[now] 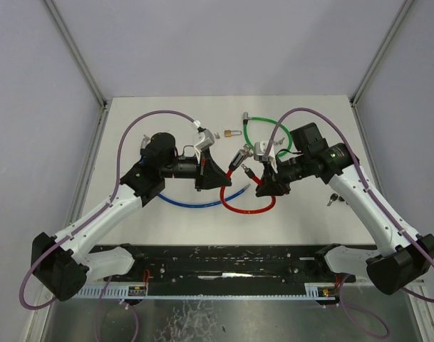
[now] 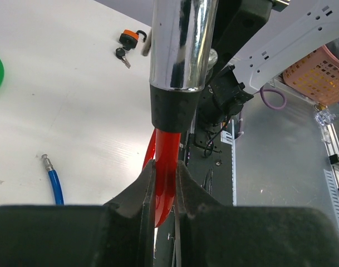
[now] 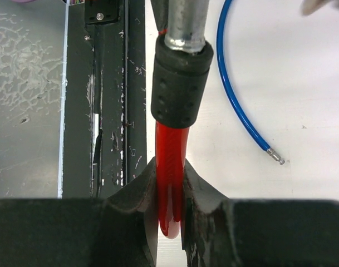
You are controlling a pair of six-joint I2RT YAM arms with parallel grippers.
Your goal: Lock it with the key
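A red cable lock (image 1: 246,211) hangs in a U between my two grippers above the table. My left gripper is shut on the red cable just below a black collar, and the thick chrome lock head (image 2: 180,44) rises above it. My right gripper is shut on the other end, below another black collar (image 3: 180,83) with a slimmer metal tip (image 3: 187,22). In the top view the two metal ends are close together, the tip (image 1: 245,167) just below the head (image 1: 246,150); they look apart. No key shows in either end.
A blue cable (image 1: 195,206) lies under the arms and a green cable lock (image 1: 291,135) behind them. A brass padlock (image 1: 232,132) rests at the back. An orange-and-black lock (image 2: 128,39) with keys (image 2: 122,57) lies to the right on the table.
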